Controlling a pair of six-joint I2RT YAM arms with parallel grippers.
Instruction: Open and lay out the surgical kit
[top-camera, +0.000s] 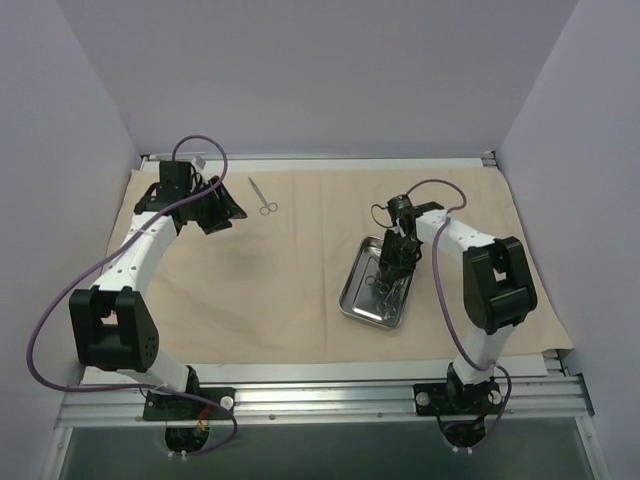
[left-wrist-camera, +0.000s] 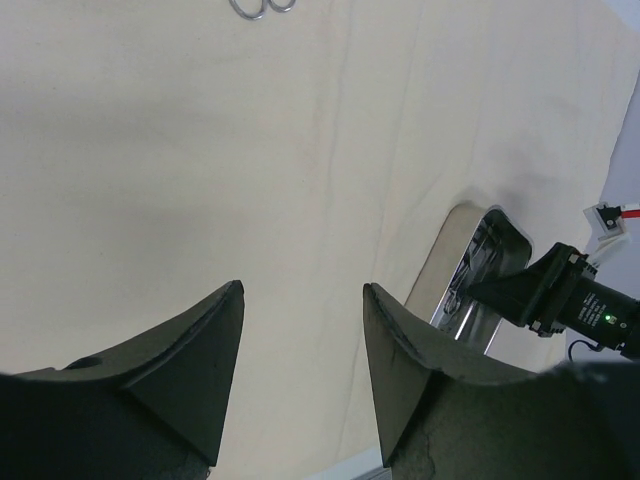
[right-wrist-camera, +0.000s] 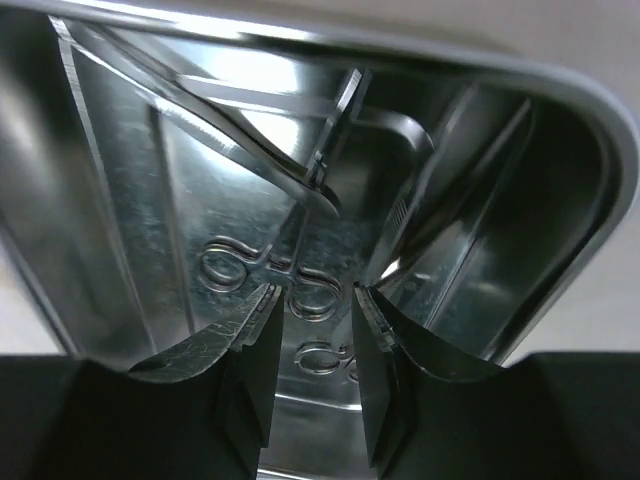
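A metal tray (top-camera: 347, 308) stands right of centre on the cloth, holding several shiny instruments, some crossing each other. In the right wrist view, scissor-like handles (right-wrist-camera: 315, 295) lie near my fingertips, and a curved tweezer-like piece (right-wrist-camera: 215, 130) lies farther up. Over the tray hangs my right gripper, its fingers part open, with nothing visible gripped. One scissor-like instrument (top-camera: 264, 199) lies alone on the cloth at the upper left. My left gripper is wide open and empty above bare cloth, left of that instrument in the top view.
Beige cloth (top-camera: 250, 290) covers the table, with a wide bare area left of the tray. Grey walls close in the back and sides. A purple cable (top-camera: 75, 285) loops along each arm.
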